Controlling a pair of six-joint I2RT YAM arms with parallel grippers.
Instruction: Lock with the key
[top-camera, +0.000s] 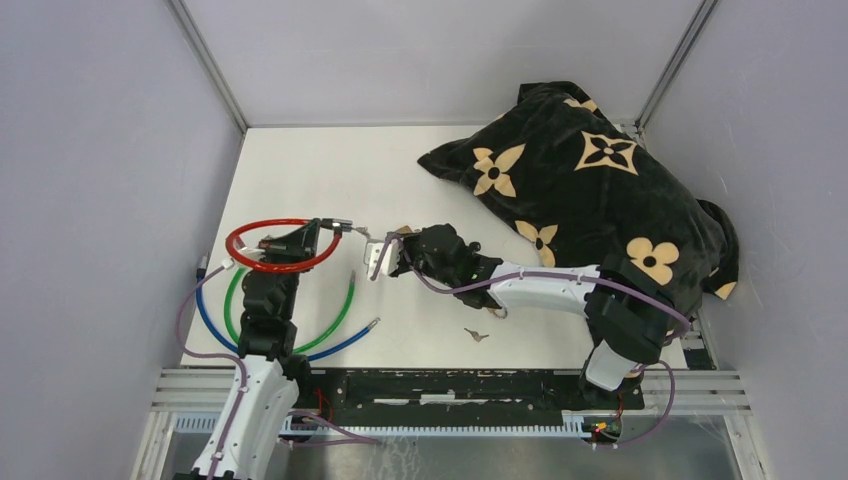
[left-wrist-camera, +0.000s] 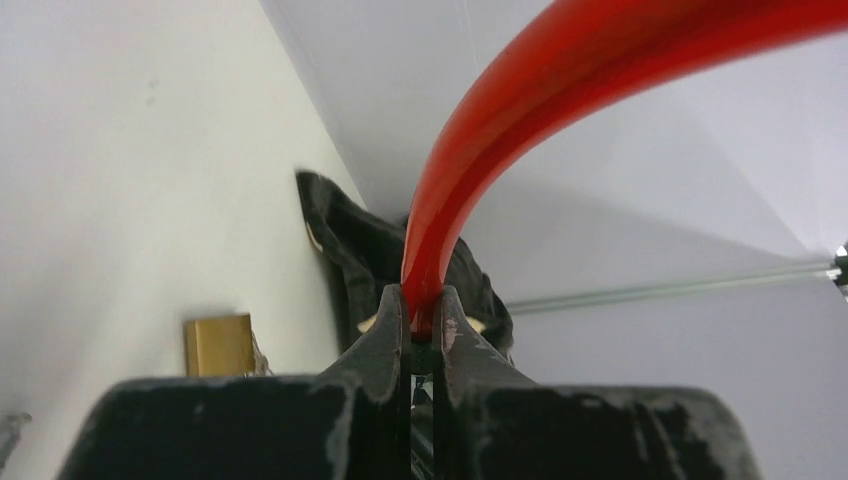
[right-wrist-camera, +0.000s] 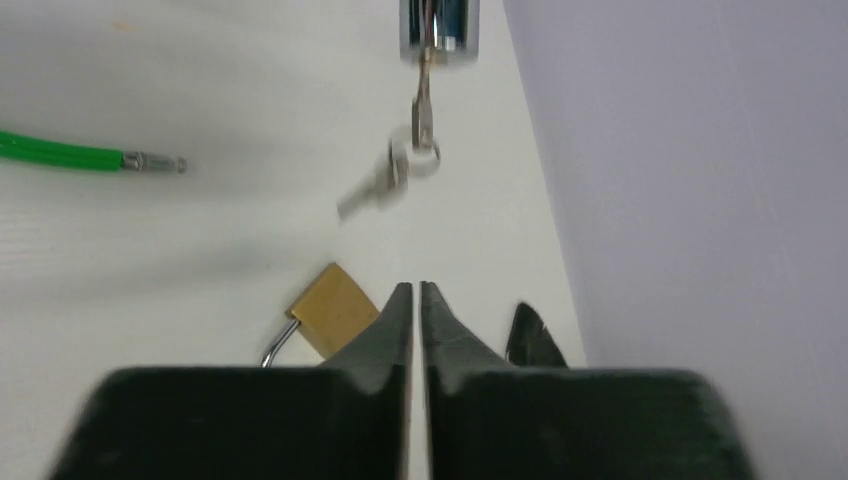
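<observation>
My left gripper is shut on the red cable of a ring-shaped cable lock (top-camera: 240, 257). The lock's shiny metal cylinder (right-wrist-camera: 440, 35) points toward my right arm. A small silver key (top-camera: 361, 232) sticks out of its end, and a blurred second key (right-wrist-camera: 378, 190) hangs there on a ring. Short of the keys, my right gripper has a narrow gap between its fingertips and nothing in it; it does not touch them. How deep the key sits in the cylinder is hidden.
A brass padlock (right-wrist-camera: 335, 310) lies on the table below my right gripper. Another loose key (top-camera: 476, 335) is near the front. Green cable (top-camera: 345, 310) and blue cable (top-camera: 345, 343) lie at the left, a black patterned cushion (top-camera: 600, 190) at the right.
</observation>
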